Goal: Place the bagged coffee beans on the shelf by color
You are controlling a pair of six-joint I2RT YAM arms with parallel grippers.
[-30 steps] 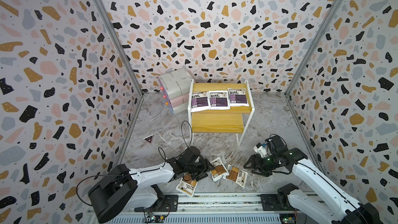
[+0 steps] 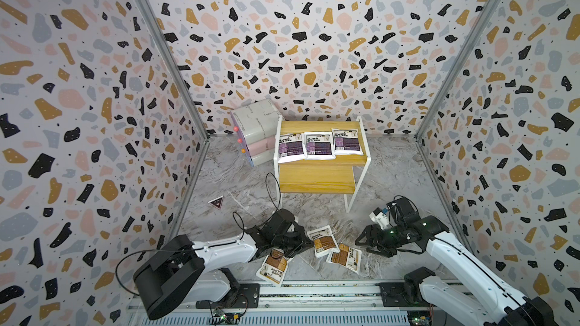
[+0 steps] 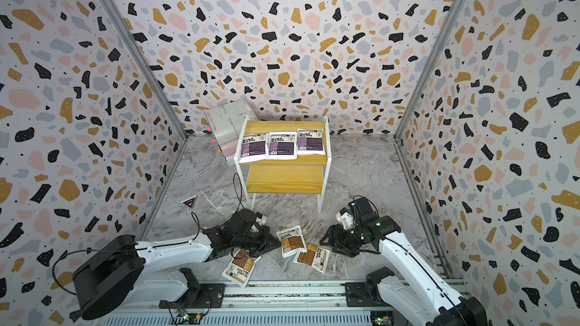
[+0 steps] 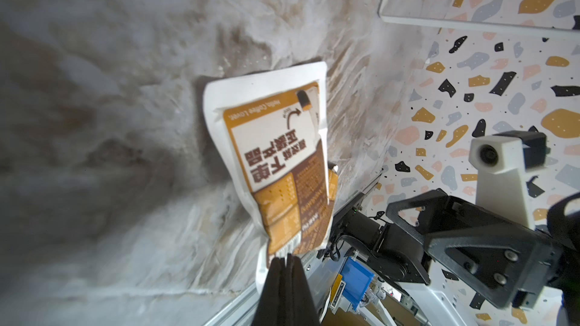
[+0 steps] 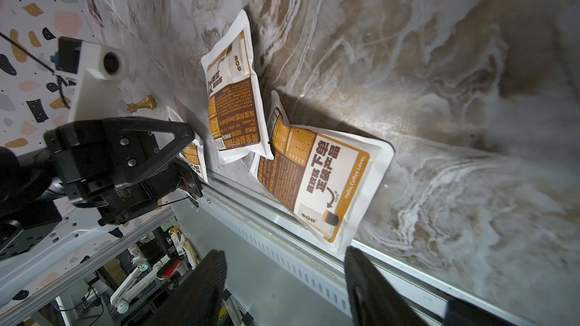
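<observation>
Three purple-labelled bags [image 2: 319,146] stand side by side on the upper shelf of the wooden rack; the lower shelf [image 2: 316,179] is empty. Three brown-labelled bags lie along the front: a left one [image 2: 273,270], a middle one [image 2: 323,241] and a right one [image 2: 346,257], the latter two touching. My left gripper is shut beside the middle bag, its fingertips at that bag's lower edge in the left wrist view, nothing clearly held. My right gripper hangs open to the right of the right bag, nothing between its fingers.
Stacked boxes [image 2: 255,120] stand behind the rack's left side. A small triangular piece [image 2: 216,201] lies on the left floor. The marble surface is clear right of the rack. A metal rail runs along the front edge.
My left gripper has moved slightly right and away from the front edge. Its fingers closed at the edge of the middle bag but missed it and came together empty. The middle bag has shifted a little to the right, and the right bag slightly with it. The right arm is still.
</observation>
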